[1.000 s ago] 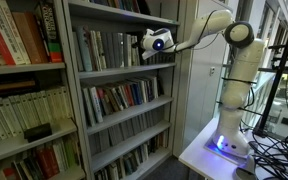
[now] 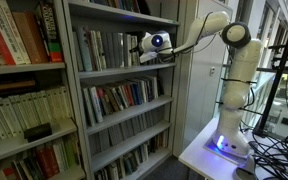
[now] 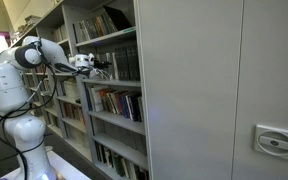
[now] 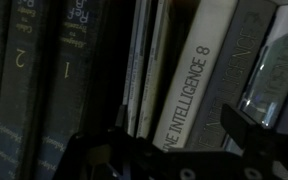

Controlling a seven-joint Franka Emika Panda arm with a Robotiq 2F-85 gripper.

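In the wrist view my gripper stands open, its dark fingers spread before a row of upright books. Between them shows the lower part of a pale book lettered "INTELLIGENCE 8", leaning slightly. Left of it are a few thin volumes, and to the right a grey book. Nothing is visibly held; whether the fingers touch any spine cannot be told. From outside, the gripper is at an upper shelf of the tall bookcase, reached by the white arm.
Dark numbered volumes stand left of a dark gap in the wrist view. Shelf boards lie below and above the gripper. A white table carries the arm's base. A large pale panel flanks the bookcase.
Compared with one second ago, the arm's wrist end sits slightly farther left and lower, closer to the shelf. The books show no visible shift.
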